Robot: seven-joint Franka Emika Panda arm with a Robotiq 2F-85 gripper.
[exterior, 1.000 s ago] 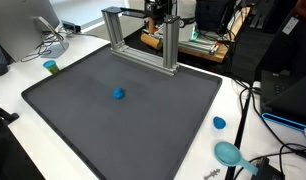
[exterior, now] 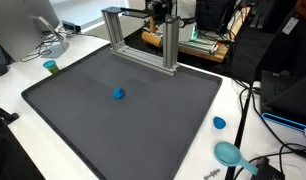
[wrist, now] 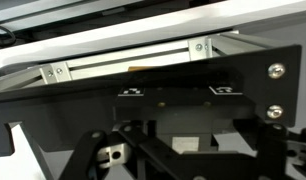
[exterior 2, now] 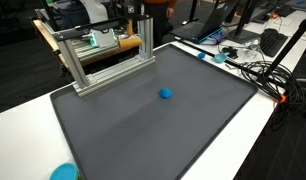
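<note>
A silver-legged frame with a dark top bar [exterior: 171,17] stands at the far edge of the grey mat in exterior view 1. In exterior view 2 the same frame [exterior 2: 105,72] is at the upper left. My gripper is mostly out of sight at the top of both exterior views. Across the wrist view runs a black bar [wrist: 53,108] with screws at its right end. Dark gripper parts show below it, but their fingers blend with the dark shapes around them. Whether anything is held is hidden. A small blue object [exterior: 118,93] lies on the mat.
The grey mat [exterior: 143,130] is otherwise clear. A blue-topped cup [exterior: 51,67] stands left of it. To the right are a blue disc [exterior: 219,123] and a turquoise round item [exterior: 233,155], near cables. An orange cylinder [exterior: 152,40] shows by the frame.
</note>
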